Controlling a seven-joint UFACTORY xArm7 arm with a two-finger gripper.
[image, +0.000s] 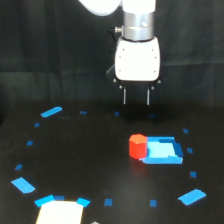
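Observation:
High above the dark table, my gripper (137, 96) hangs open, two thin fingers spread wide with only empty space between them. A red block (138, 147) with a six-sided outline is on the table side below it, clear of the fingers. Right beside the block is a blue-rimmed tray (178, 150) with a pale inside. The block overlaps the tray's left edge in this view; whether it touches the tray, or stands partly in it, I cannot tell.
Blue tape strips (192, 197) and small blue squares are scattered over the black table. A whitish object (60, 212) is cut off at the bottom edge. Open table lies left of the red block, and a dark curtain (50, 60) hangs behind.

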